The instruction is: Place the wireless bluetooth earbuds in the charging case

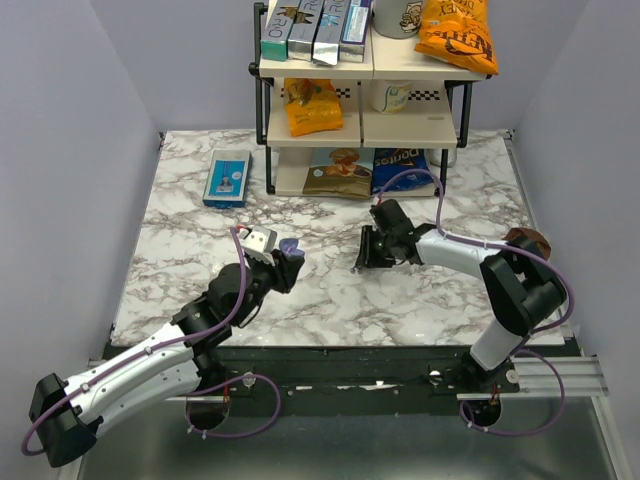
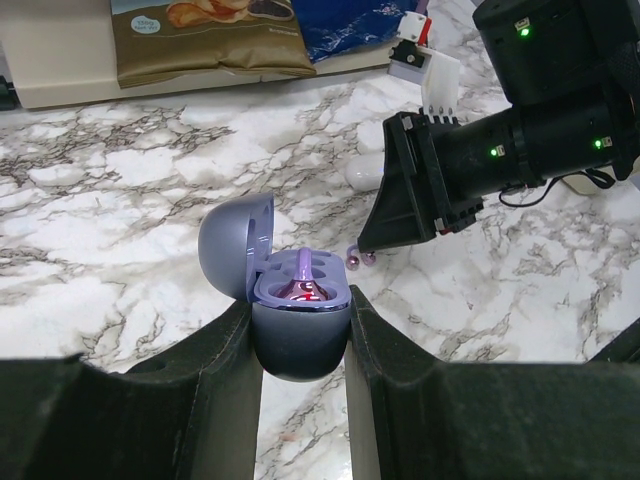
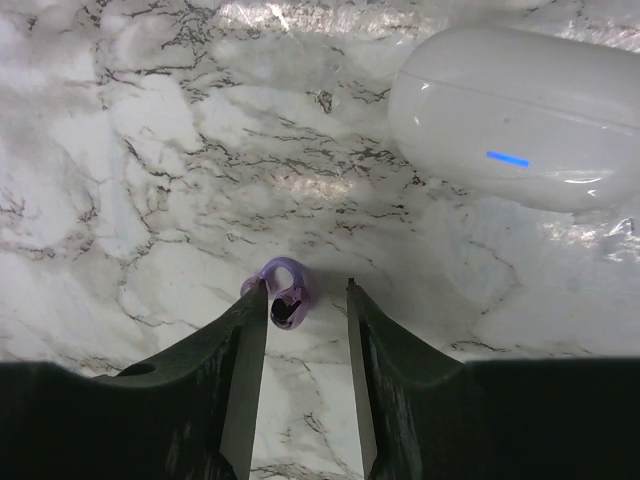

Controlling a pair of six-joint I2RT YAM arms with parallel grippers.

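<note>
In the left wrist view my left gripper is shut on the blue-grey charging case (image 2: pixel 300 345), held above the table with its lid (image 2: pixel 232 248) up. Inside the case something purple shows in a slot, with a red glow below it. A purple earbud (image 3: pixel 290 285) lies on the marble in the right wrist view, just in from the left fingertip. My right gripper stands part open above it, the right finger (image 3: pixel 375 385) well apart from the earbud. Whether the left finger touches it, I cannot tell.
A white rounded object (image 3: pixel 520 115) lies beyond the right gripper. A shelf (image 1: pixel 420 127) of snacks stands at the back, and a blue box (image 1: pixel 227 178) lies at the back left. Bare marble (image 1: pixel 330 310) spreads in front of the arms.
</note>
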